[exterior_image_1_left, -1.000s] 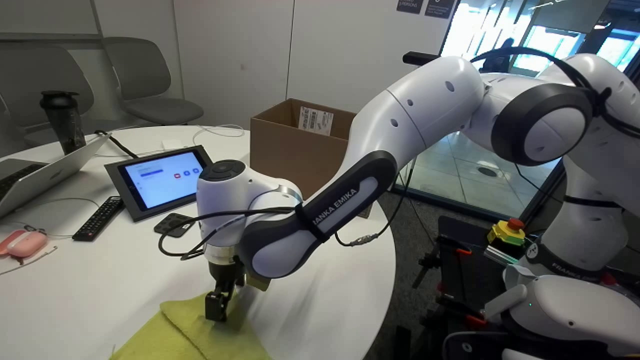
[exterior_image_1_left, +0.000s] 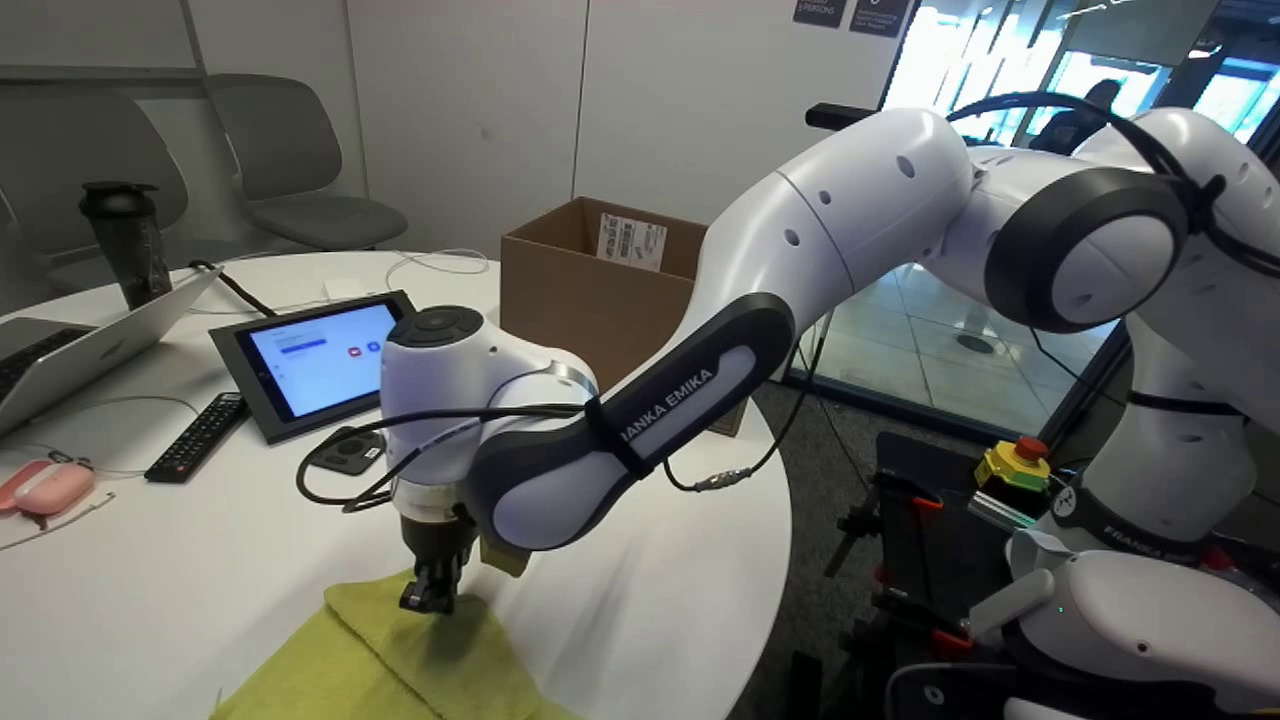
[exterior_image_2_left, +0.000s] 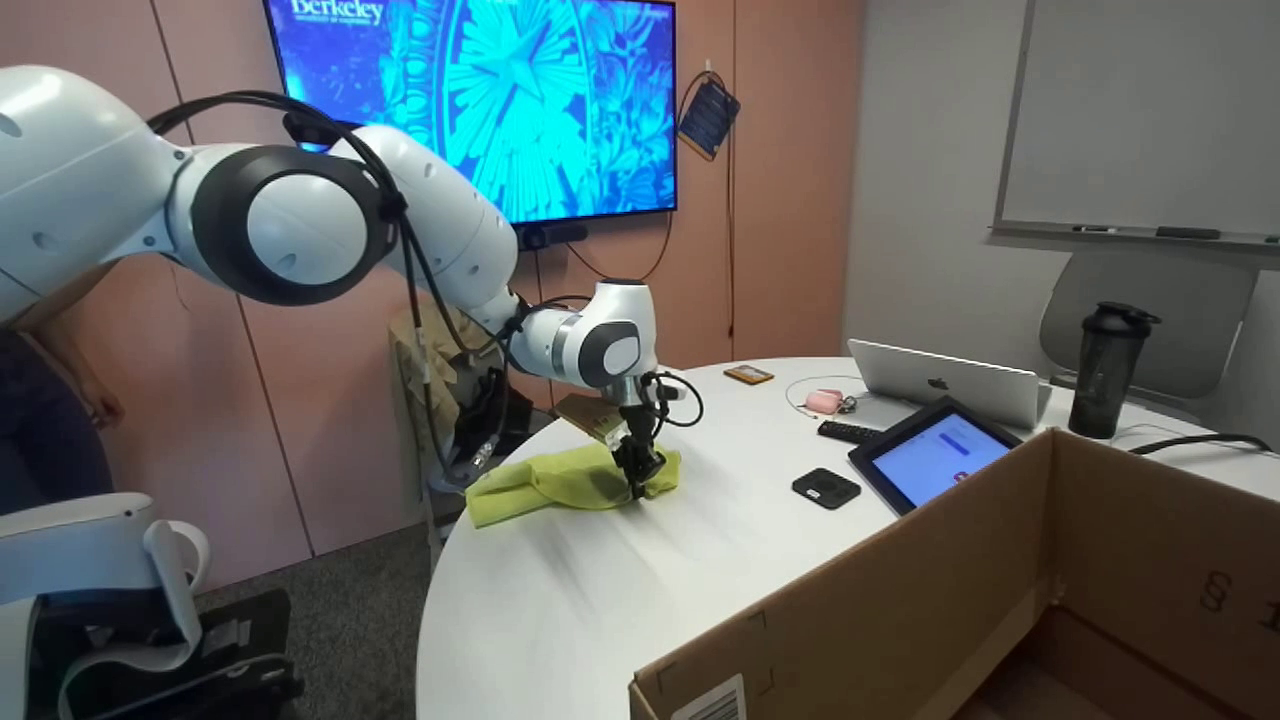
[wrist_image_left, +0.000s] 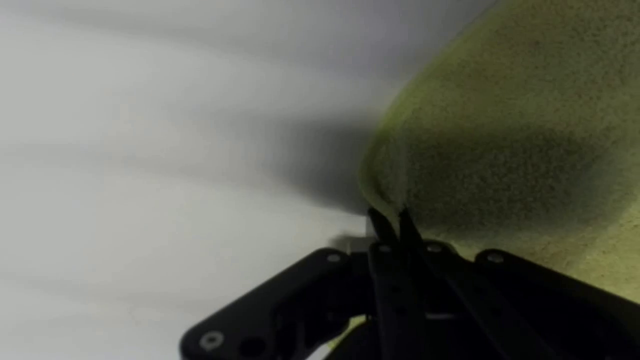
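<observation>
A yellow-green cloth (exterior_image_1_left: 378, 660) lies on the white round table, with a folded layer on top. My gripper (exterior_image_1_left: 429, 600) is over the cloth's edge, pointing down. In the wrist view the fingertips of my gripper are shut on the rim of the cloth (wrist_image_left: 510, 120), which is pinched thin between them. From the other side, the cloth (exterior_image_2_left: 576, 478) spreads away from the gripper (exterior_image_2_left: 639, 470) toward the table's edge. The gripper hides part of the cloth's border.
A cardboard box (exterior_image_1_left: 576, 288) stands on the table. A tablet (exterior_image_2_left: 948, 454), a small black device (exterior_image_2_left: 827, 487), a remote (exterior_image_1_left: 198, 437), a pink case (exterior_image_1_left: 54, 488), a laptop (exterior_image_2_left: 948, 382) and a dark bottle (exterior_image_2_left: 1106, 366) share the tabletop. Bare table (exterior_image_2_left: 564, 612) surrounds the cloth.
My gripper has risen slightly and shifted a little to the left in exterior view 1. The cloth's near edge by the fingers has lifted a little with it.
</observation>
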